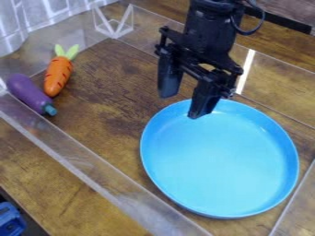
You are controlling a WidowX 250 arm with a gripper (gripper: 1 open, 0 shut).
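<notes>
My black gripper [185,85] hangs over the wooden surface in the upper middle, just behind a large blue plate [219,161]. Its two fingers are spread apart, and I see nothing held between them. An orange toy carrot [59,72] and a purple toy eggplant [29,92] lie at the left, apart from the gripper.
A clear plastic wall runs along the left and front of the surface. A small blue object [7,221] sits at the lower left corner outside it. The wood between the vegetables and the plate is clear.
</notes>
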